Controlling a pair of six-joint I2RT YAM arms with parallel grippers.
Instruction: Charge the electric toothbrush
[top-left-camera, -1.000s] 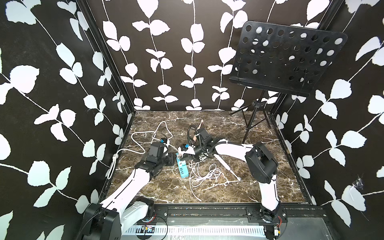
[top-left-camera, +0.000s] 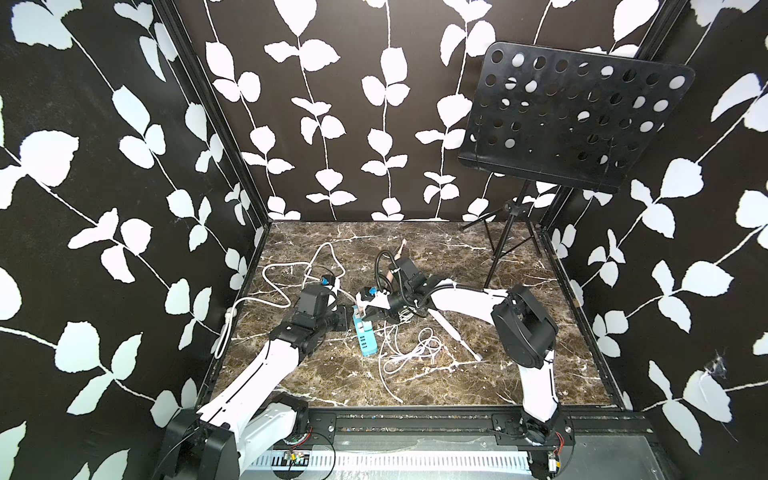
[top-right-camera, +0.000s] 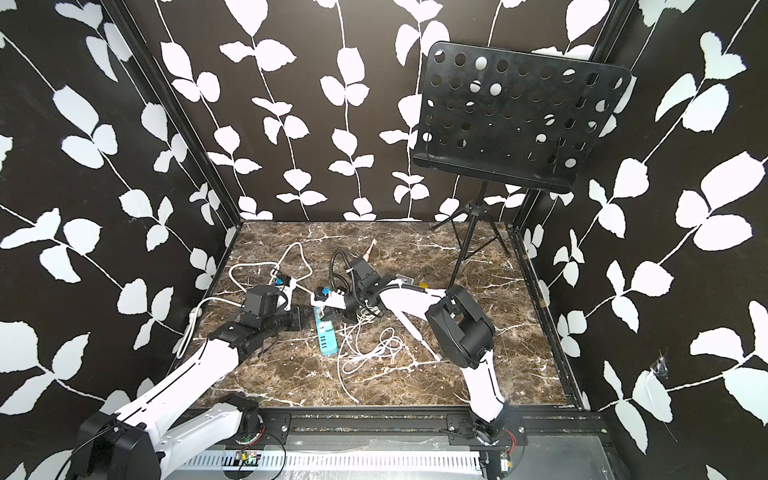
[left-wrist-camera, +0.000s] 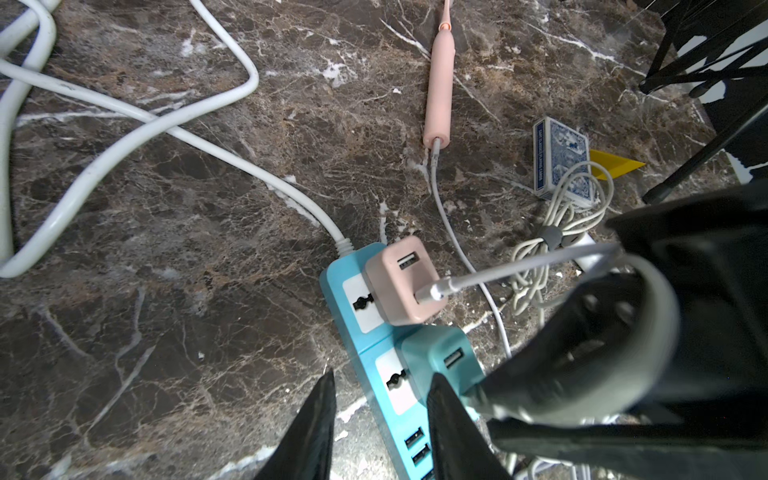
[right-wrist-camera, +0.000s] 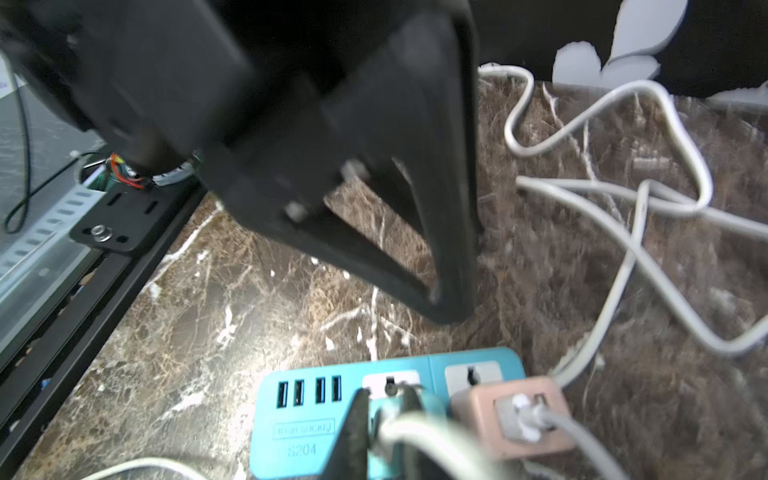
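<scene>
The cyan power strip (left-wrist-camera: 340, 296) carries a pink charger cube (left-wrist-camera: 392, 296) with a white cable plug in it and a teal charger cube (left-wrist-camera: 432, 352). The pink electric toothbrush (left-wrist-camera: 438, 88) lies behind, with a grey cable at its base. My left gripper hangs part open over the strip's left side, nothing seen between its fingers. My right gripper is down at the teal cube and a white cable end, blurred; whether it grips either is unclear.
Loose white cables (right-wrist-camera: 632, 256) lie around the strip. A card box (left-wrist-camera: 560, 152) and a coiled cable lie to the right of the toothbrush. A black music stand (top-left-camera: 572, 112) stands at the back right. A thick white cable lies looped across the back left floor.
Both arms look almost unchanged in the top left view over the last second.
</scene>
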